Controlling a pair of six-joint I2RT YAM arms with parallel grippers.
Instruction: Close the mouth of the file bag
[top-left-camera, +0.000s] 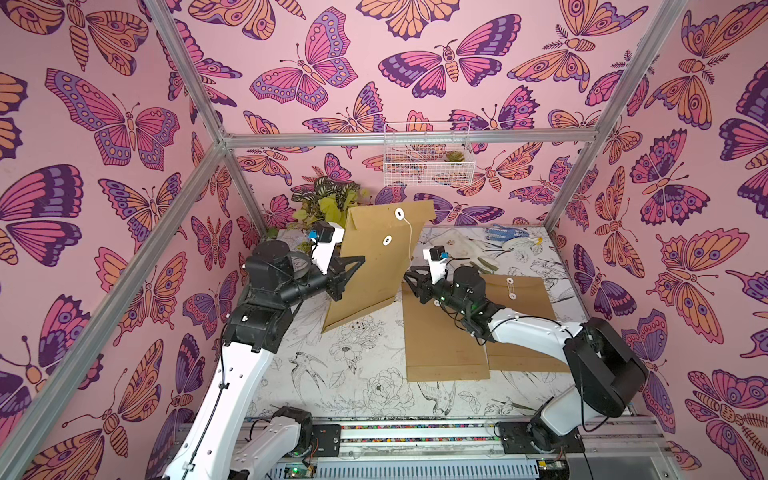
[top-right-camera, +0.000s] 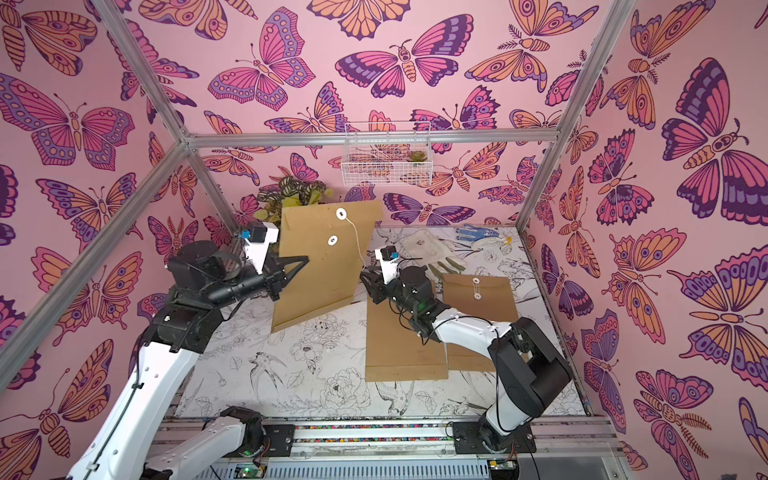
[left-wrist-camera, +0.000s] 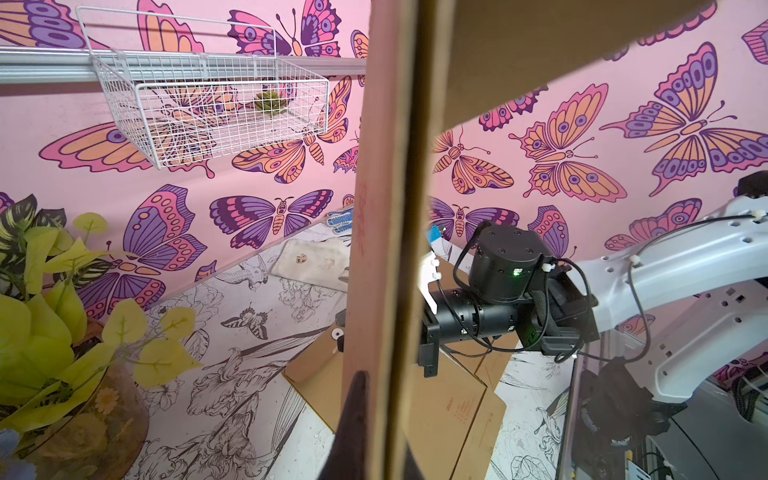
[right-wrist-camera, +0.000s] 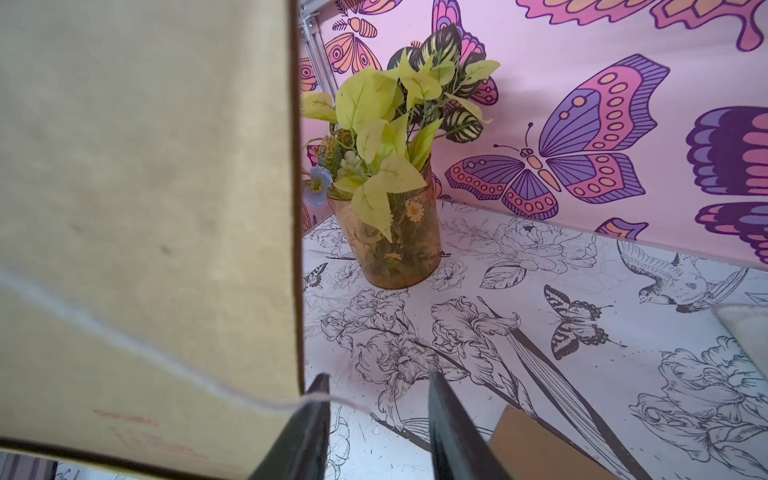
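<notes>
The kraft file bag (top-left-camera: 368, 264) stands tilted up in the middle left, its top flap (top-right-camera: 312, 215) at the top with two white buttons and a string (top-right-camera: 358, 244) hanging from the upper one. My left gripper (top-left-camera: 348, 276) is shut at the bag's left side; the bag's edge (left-wrist-camera: 376, 240) fills the centre of the left wrist view, and the fingertips are partly hidden behind it. My right gripper is open at the bag's right edge, with the pale string crossing near its left finger in the right wrist view.
More kraft bags (top-left-camera: 516, 336) lie flat at the right. A potted plant (right-wrist-camera: 384, 248) stands behind the standing bag. A cloth (top-right-camera: 428, 248) and blue gloves (top-right-camera: 476, 233) lie at the back right. A wire basket (top-right-camera: 386, 169) hangs on the back wall.
</notes>
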